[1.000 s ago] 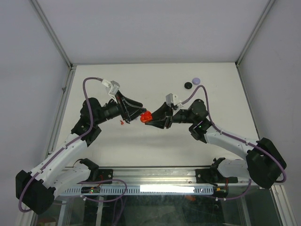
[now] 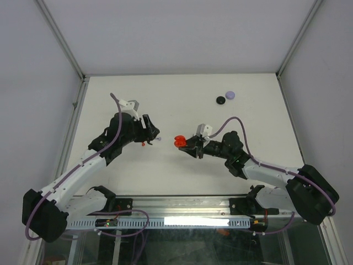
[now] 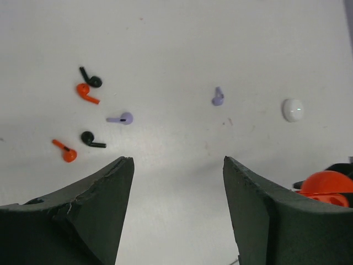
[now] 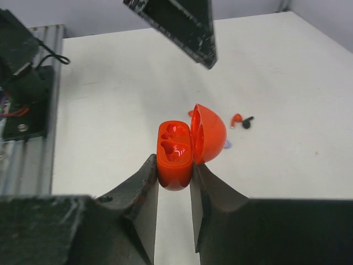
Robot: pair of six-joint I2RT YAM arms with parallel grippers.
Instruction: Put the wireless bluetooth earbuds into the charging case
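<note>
In the right wrist view, my right gripper is shut on a red charging case (image 4: pixel 174 175). Its lid (image 4: pixel 210 132) stands open and the visible earbud wells look empty. From above, the case (image 2: pixel 180 142) is held over the middle of the table. To its left, my left gripper (image 2: pixel 150 136) hangs apart from it, open and with nothing between its fingers. Loose on the table in the left wrist view lie red earbuds (image 3: pixel 69 155), black earbuds (image 3: pixel 87 138) and purple earbuds (image 3: pixel 127 118).
A black case (image 2: pixel 220 100) and a purple case (image 2: pixel 230 95) sit at the back right of the white table (image 2: pixel 165 91). A blurred white rounded thing (image 3: pixel 293 110) shows at the right of the left wrist view. The back middle is clear.
My left gripper was close against the red case; now it is apart to the left, its fingers turned more downward. The case has shifted slightly right in my right gripper.
</note>
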